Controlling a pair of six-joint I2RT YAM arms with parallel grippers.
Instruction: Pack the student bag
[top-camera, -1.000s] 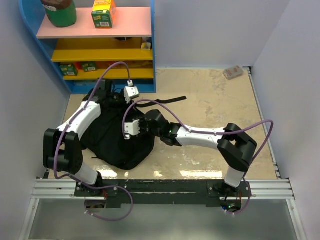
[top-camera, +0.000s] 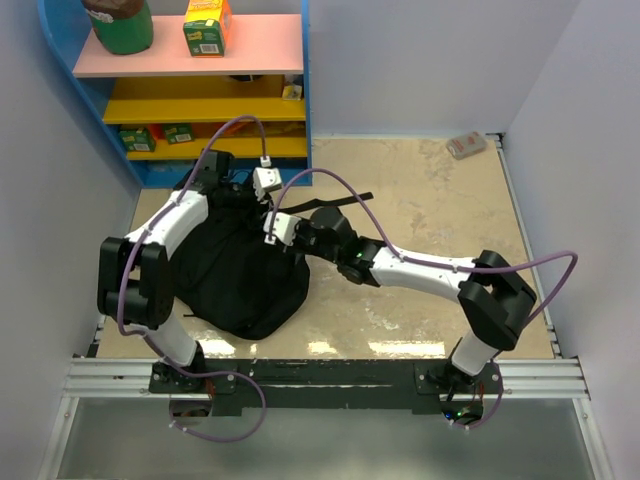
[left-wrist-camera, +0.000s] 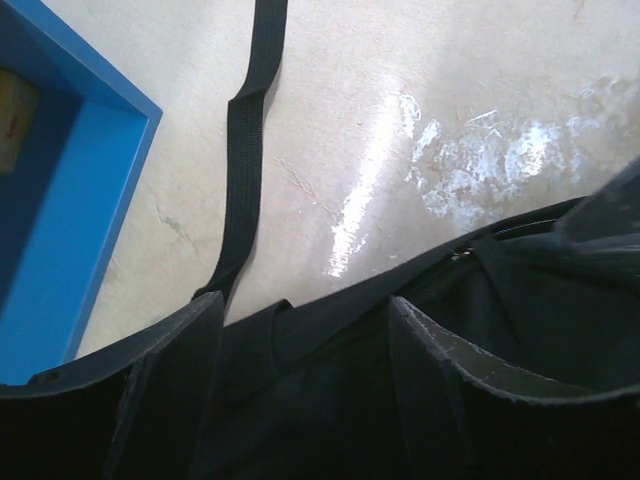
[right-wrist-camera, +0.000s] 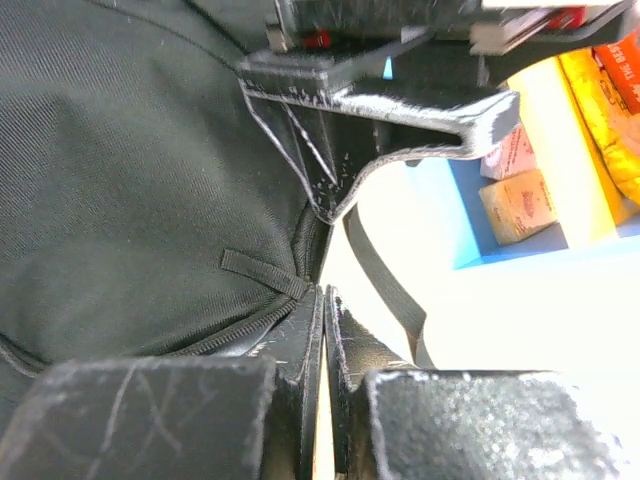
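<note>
A black bag (top-camera: 230, 300) lies open-topped and slack on the table's left half; its fabric (right-wrist-camera: 140, 200) and zipper fill much of the right wrist view. My left gripper is open over the bag's dark upper edge, near a black strap (left-wrist-camera: 245, 170). My right gripper is shut at the zipper edge beside a small tab (right-wrist-camera: 260, 270); whether fabric is between its tips is not visible. Both grippers are close together in the top view, with the left one partly in sight in the right wrist view.
A blue shelf unit (top-camera: 306, 90) with pink and yellow shelves holds boxes and packets at the back left, close by the left arm. The table's right half (top-camera: 450, 210) is clear apart from a small item (top-camera: 467, 145) at the back corner.
My right arm has moved right, away from the bag's middle. My left arm has shifted slightly right and toward the back.
</note>
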